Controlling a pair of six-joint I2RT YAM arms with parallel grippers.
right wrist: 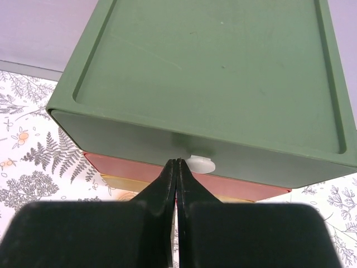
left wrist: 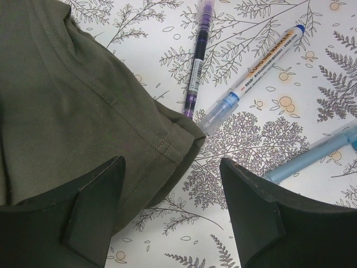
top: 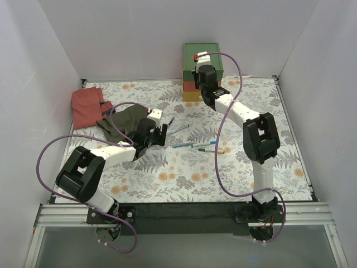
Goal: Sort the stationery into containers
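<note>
A drawer cabinet with a green top [right wrist: 212, 72] stands against the back wall, its green, red and yellow drawers all closed. On the green drawer's front is a white knob [right wrist: 201, 164]. My right gripper is shut with nothing between its fingers; the knob lies just to the right of its tips. My left gripper is open above the edge of a dark green cloth pouch [left wrist: 95, 111]. Near that pouch lie a purple pen [left wrist: 198, 61] and a white-and-blue marker [left wrist: 259, 70]. A light-blue pen [left wrist: 307, 156] is further right.
A red cloth pouch [top: 86, 107] lies at the back left. More pens, including a green-capped marker [top: 211, 151], rest mid-table. The front and right of the patterned table [top: 279, 184] are clear.
</note>
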